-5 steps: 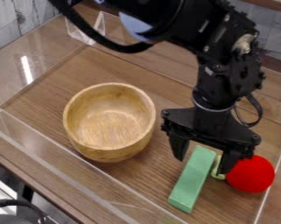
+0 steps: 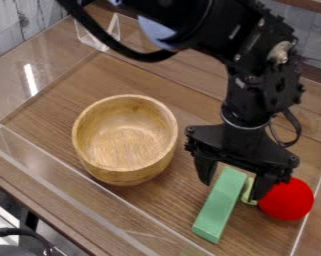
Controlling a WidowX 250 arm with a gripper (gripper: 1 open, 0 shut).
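My black gripper (image 2: 240, 158) hangs over the right half of the table, its fingers open and lowered around the upper part of a green bar (image 2: 223, 208) and a smaller pale green piece behind it. A red ball (image 2: 287, 201) lies just right of the gripper. Whether the fingers touch any of these is hard to tell.
A tan wooden bowl (image 2: 123, 133) sits left of the gripper. The wooden table (image 2: 56, 60) is clear at the back left and along the near left. The arm blocks part of the view at the top.
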